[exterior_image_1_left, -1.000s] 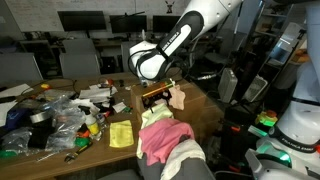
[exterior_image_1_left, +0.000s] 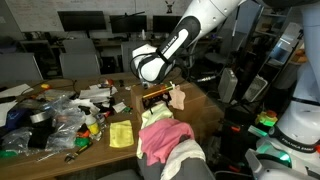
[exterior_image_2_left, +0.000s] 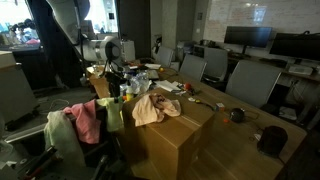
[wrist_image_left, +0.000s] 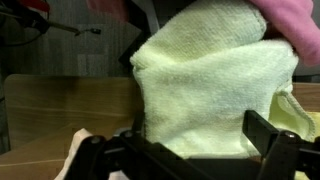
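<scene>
My gripper stands open in the wrist view, its dark fingers spread at the lower edge. Past the fingertips lies a crumpled cream towel (wrist_image_left: 205, 75); whether they touch it is unclear. A pink cloth (wrist_image_left: 293, 25) overlaps the towel's far corner. Exterior view 1 has the gripper (exterior_image_1_left: 157, 98) low over the table edge, close above the cream towel (exterior_image_1_left: 155, 115). There the pink cloth (exterior_image_1_left: 165, 140) and a grey cloth (exterior_image_1_left: 182, 160) hang nearer the camera. A small yellow cloth (exterior_image_1_left: 121, 134) lies flat on the table to the left.
Plastic bags (exterior_image_1_left: 65, 130), bottles (exterior_image_1_left: 92, 125) and other clutter cover the table's left side. A peach cloth (exterior_image_2_left: 156, 108) rests at the table corner in exterior view 2. Bare wood (wrist_image_left: 70, 105) shows left of the towel in the wrist view.
</scene>
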